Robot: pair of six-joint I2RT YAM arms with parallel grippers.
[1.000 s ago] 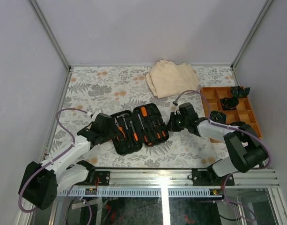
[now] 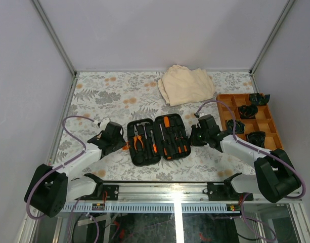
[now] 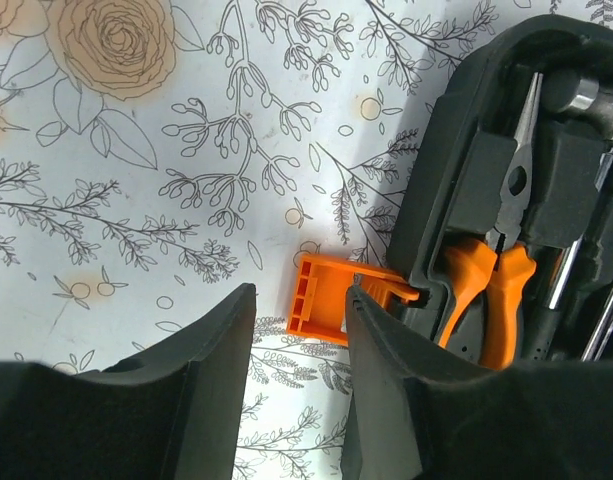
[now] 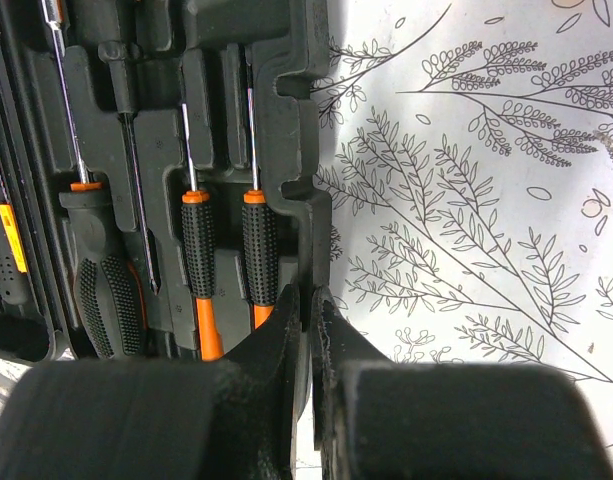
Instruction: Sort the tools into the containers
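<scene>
The black tool case (image 2: 153,153) lies opened flat in the middle of the table, with orange-handled pliers (image 3: 498,290) and a hammer (image 3: 576,95) in its left half. Several screwdrivers (image 4: 258,245) rest in slots in the right half. An orange latch (image 3: 326,318) sticks out from the case's left edge. Over this latch stands my left gripper, its fingers part open; whether they touch the latch is unclear. My right gripper is shut on the case's right rim, its fingertips hiding part of that edge.
At the right stands a wooden compartment tray (image 2: 223,106) holding several dark bundles (image 2: 248,111). A folded beige cloth (image 2: 186,85) lies at the back. Bare patterned table stretches behind and left of the case.
Over the last second the case has shifted right together with my right gripper. The orange latch now shows at the case's left edge beside my left gripper.
</scene>
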